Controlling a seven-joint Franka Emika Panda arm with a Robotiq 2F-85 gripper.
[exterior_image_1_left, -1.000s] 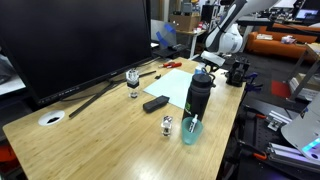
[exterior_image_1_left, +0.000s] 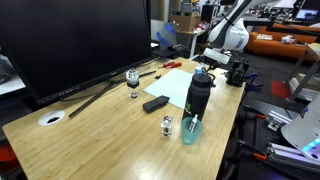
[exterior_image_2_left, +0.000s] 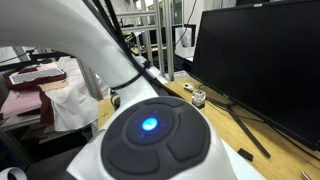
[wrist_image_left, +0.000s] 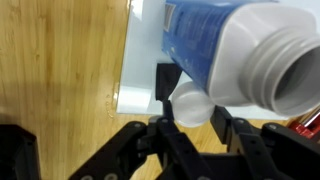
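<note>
In the wrist view, a bottle with a blue label (wrist_image_left: 197, 38) and a white, uncapped-looking neck (wrist_image_left: 292, 75) fills the upper right, close to the camera. A small round white cap (wrist_image_left: 190, 103) sits at the fingertips of my gripper, which is shut on it. One dark finger (wrist_image_left: 167, 80) shows beside the cap; the other is hard to make out. Exterior view 1 has the gripper (exterior_image_1_left: 213, 64) low over the far right of the table, near a small blue-and-white thing (exterior_image_1_left: 199, 71) partly hidden behind a black cylinder.
The tall black cylinder (exterior_image_1_left: 198, 96) stands in front of the gripper. Nearer are a teal cup (exterior_image_1_left: 192, 132) and a small white object (exterior_image_1_left: 167, 126). A black block (exterior_image_1_left: 155, 104) lies by the white paper (exterior_image_1_left: 172, 90). A monitor (exterior_image_1_left: 75, 45) lines the back; the left table is free.
The arm has shifted slightly to the right at the far end of the table. The objects nearer the camera have stayed put.
</note>
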